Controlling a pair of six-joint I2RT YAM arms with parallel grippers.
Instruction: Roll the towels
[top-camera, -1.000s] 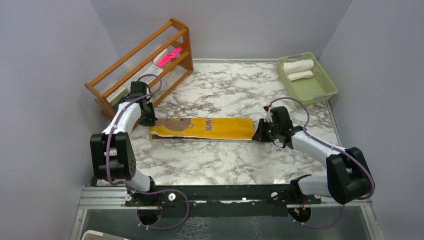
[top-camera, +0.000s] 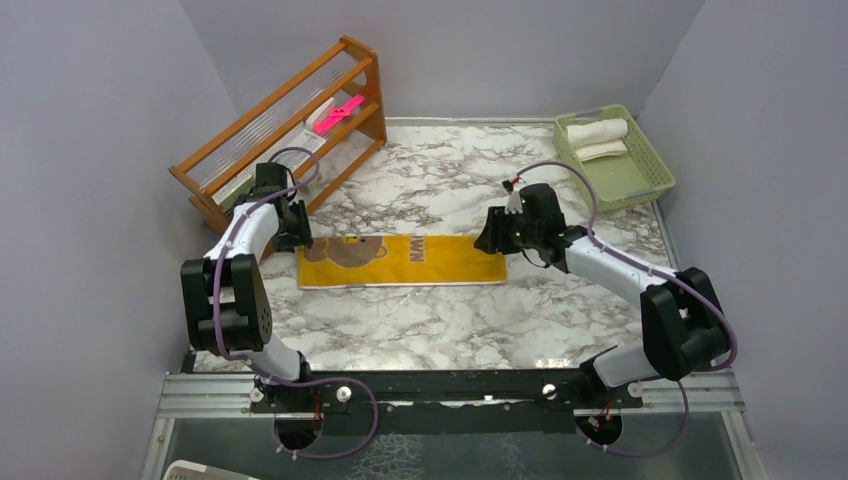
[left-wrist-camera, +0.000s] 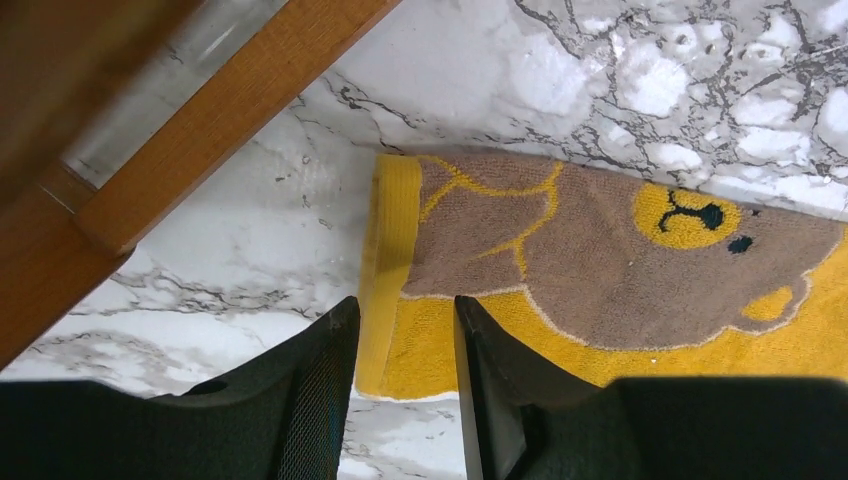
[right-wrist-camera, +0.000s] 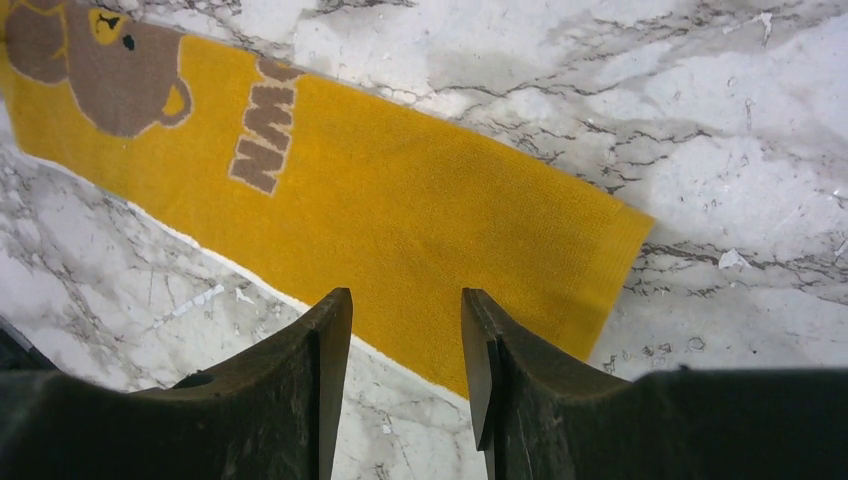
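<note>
A yellow towel (top-camera: 455, 262) with a brown bear figure lies folded into a long flat strip across the middle of the table. In the left wrist view its left end (left-wrist-camera: 388, 250) shows a ribbed yellow hem, and a white edge runs along the near side. My left gripper is above that end, fingers part open, nothing gripped between them. Over the right part of the strip hovers my right gripper, its fingers (right-wrist-camera: 335, 345) apart and empty. The towel's plain right end (right-wrist-camera: 615, 265) lies flat on the marble in the right wrist view.
A wooden rack (top-camera: 360, 165) holding a pink item (top-camera: 338, 115) stands close behind my left arm. At the back right, a green basket (top-camera: 640, 185) contains rolled white towels (top-camera: 597, 132). Marble table surface (top-camera: 440, 335) is bare in front of and behind the strip.
The near edge, raised and held at both ends earlier, now lies flat. Both grippers have opened and come off it. The right one has moved away from the near edge and leftward over the towel.
</note>
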